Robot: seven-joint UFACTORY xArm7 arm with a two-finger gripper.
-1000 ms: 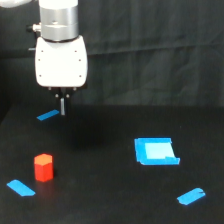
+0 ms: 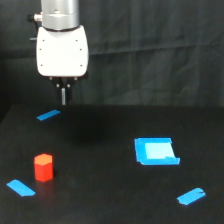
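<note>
My gripper [image 2: 64, 97] hangs at the upper left, pointing down from the white wrist housing, above the back of the dark table. Its fingers look narrow and close together; at this size I cannot make out whether they are open or shut. Nothing shows held below them. A red block [image 2: 43, 167] rests on the table at the left, well in front of the gripper and apart from it. To the right lies a white square with a blue border [image 2: 157, 151], with nothing seen on it.
Blue tape strips lie on the table: one at the back left [image 2: 48, 115], one at the front left [image 2: 20, 187] near the red block, one at the front right [image 2: 191, 196]. The table's middle is clear. A dark curtain [image 2: 150, 60] hangs behind.
My gripper has risen a little and shifted very slightly to the right. The red block, the blue-bordered square and the tape strips have not moved.
</note>
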